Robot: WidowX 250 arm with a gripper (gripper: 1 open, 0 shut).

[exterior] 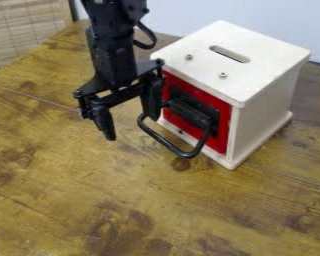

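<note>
A white box (258,80) with a slotted top and a red front holding a black panel stands at the right on the wooden table. A black bar handle (183,151) juts out low from that front. My black gripper (129,123) hangs just left of the box, above and beside the handle, its two fingers apart and pointing down. I see nothing between them; the far finger overlaps the box front in the view, so contact is unclear.
The wooden table (69,200) is clear at the left and in the foreground. A woven pale surface (19,25) lies at the top left corner.
</note>
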